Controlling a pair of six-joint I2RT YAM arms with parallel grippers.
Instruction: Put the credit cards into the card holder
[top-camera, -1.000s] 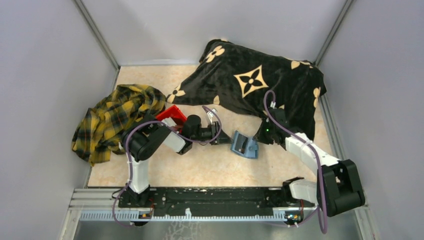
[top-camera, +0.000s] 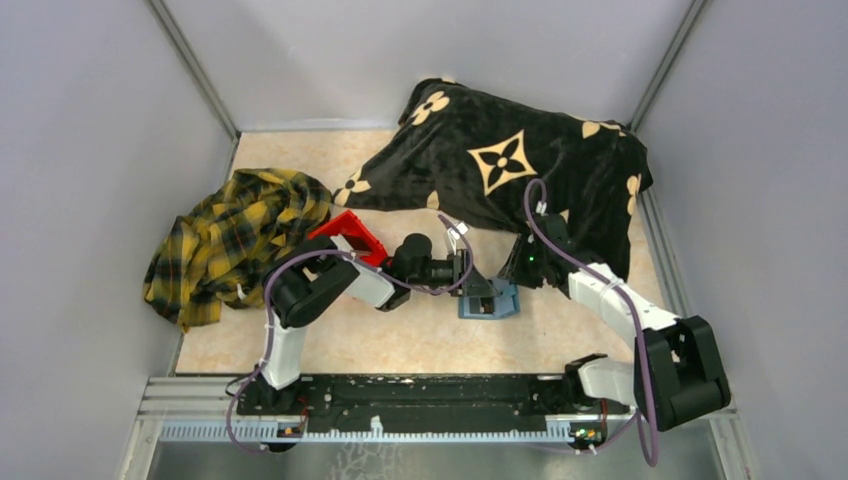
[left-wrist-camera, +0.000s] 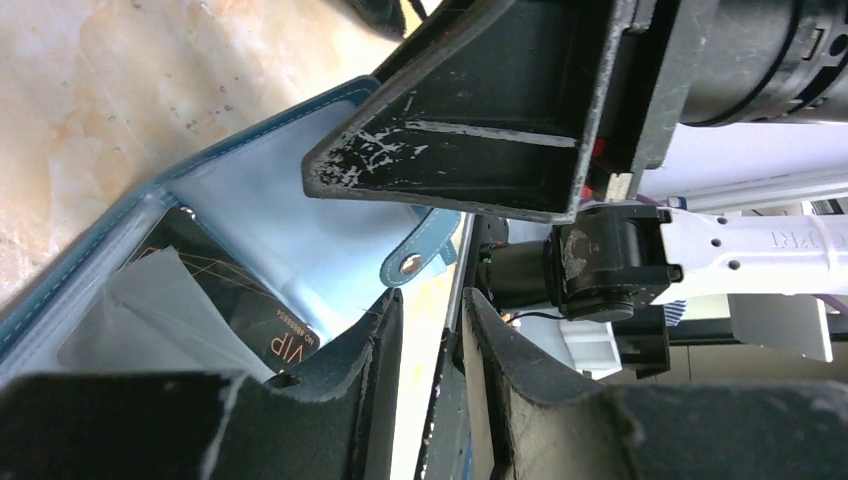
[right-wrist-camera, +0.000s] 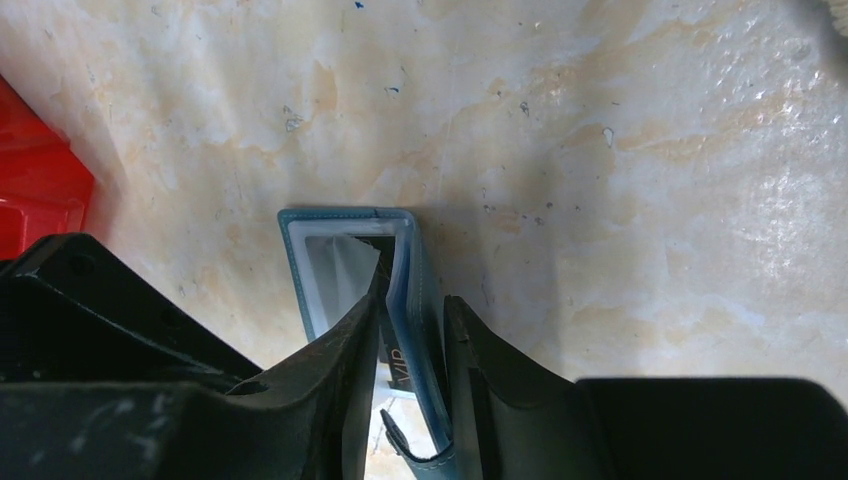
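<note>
The blue card holder (top-camera: 505, 305) lies open on the table between my grippers, a dark card marked VIP (left-wrist-camera: 270, 320) inside beside a translucent sleeve. My left gripper is over it, part open, the holder's snap strap visible just beyond its fingertips. My right gripper is at the holder's folded right edge (right-wrist-camera: 410, 270), which runs between its fingertips; whether it is clamped cannot be told.
A red box (top-camera: 360, 232) sits left behind my left arm. A plaid cloth (top-camera: 215, 240) lies far left, a black patterned blanket (top-camera: 520, 150) at the back. Table in front of the holder is clear.
My left gripper has moved right, over the holder. The holder has shifted from a second ago.
</note>
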